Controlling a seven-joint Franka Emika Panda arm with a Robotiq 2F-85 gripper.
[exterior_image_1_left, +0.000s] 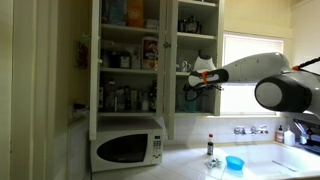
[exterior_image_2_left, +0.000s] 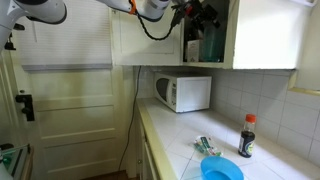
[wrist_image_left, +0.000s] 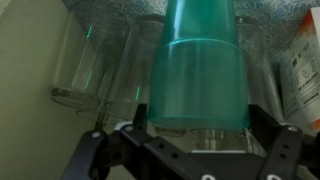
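Note:
A teal cup (wrist_image_left: 198, 85) fills the middle of the wrist view. My gripper has one black finger at each side of the cup's near end. The fingers are spread about as wide as the cup, and whether they press on it cannot be made out. In exterior view 1 my gripper (exterior_image_1_left: 190, 88) reaches into the right-hand open cupboard. From the second exterior view, the gripper (exterior_image_2_left: 193, 18) is at the cupboard's opening, beside a teal surface (exterior_image_2_left: 211, 44).
Clear glasses (wrist_image_left: 92, 55) stand left of the cup, and a printed carton (wrist_image_left: 303, 70) is at right. Below are a white microwave (exterior_image_2_left: 183, 90), a dark bottle (exterior_image_2_left: 247, 138), a blue bowl (exterior_image_2_left: 221, 169) and a crumpled packet (exterior_image_2_left: 206, 146) on the counter (exterior_image_2_left: 178, 128).

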